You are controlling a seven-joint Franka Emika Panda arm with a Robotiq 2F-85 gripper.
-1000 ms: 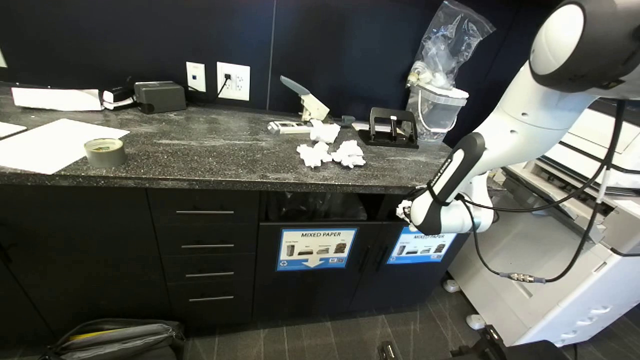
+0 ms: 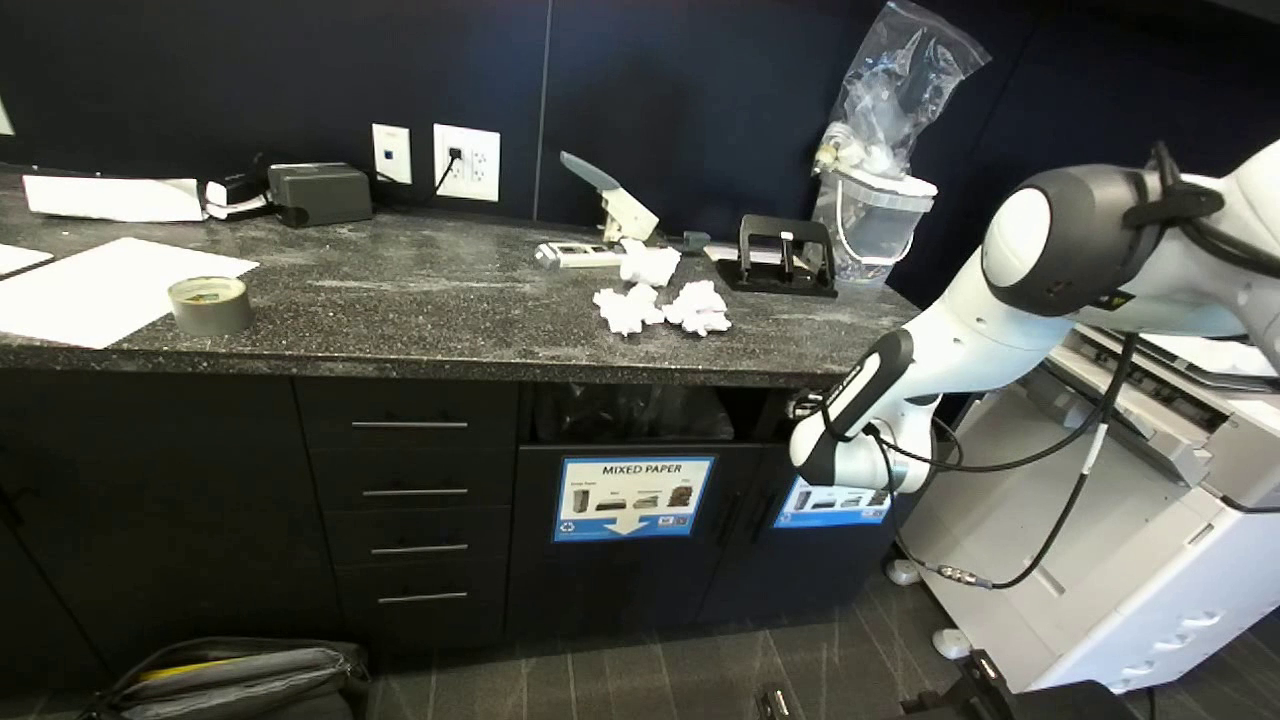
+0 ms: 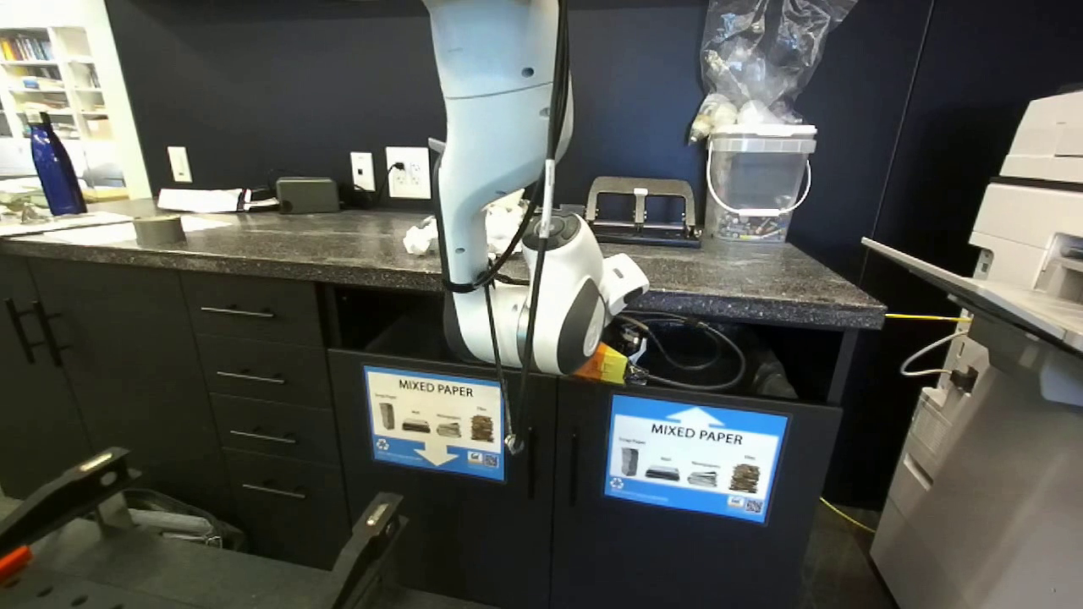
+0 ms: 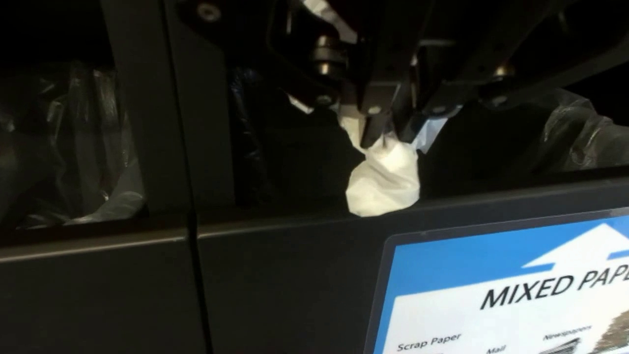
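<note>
In the wrist view a crumpled piece of white paper hangs from my gripper, which is shut on it. Behind and below it are the dark opening and the front edge of the right-hand bin compartment. Exterior view 1 shows three crumpled white paper balls close together on the counter. The arm hides most of these balls in exterior view 2, and my fingers are hard to make out there.
Signs reading MIXED PAPER mark both cabinet doors. A hole punch and a clear bucket stand at the counter's right end. Looped dark cable lies across the right opening. A printer stands beside the cabinet.
The arm has moved farther in toward the cabinet, and the wrist sits slightly left of where it was. The three paper balls on the counter have stayed put.
</note>
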